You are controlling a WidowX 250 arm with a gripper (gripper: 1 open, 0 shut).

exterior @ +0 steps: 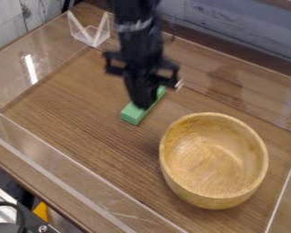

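My gripper [135, 77] is raised over the middle of the table, blurred by motion; its fingers look shut, with nothing visible between them. Just below it a green block [143, 107] lies on the wooden table [75, 136], its far part close behind the gripper in view. A large yellow bowl [214, 164] stands to the right and nearer the camera.
A clear plastic object [94, 29] sits at the back left. Table walls [245, 25] run along the back. The left and front parts of the table are clear, with dark cables at the lower left corner.
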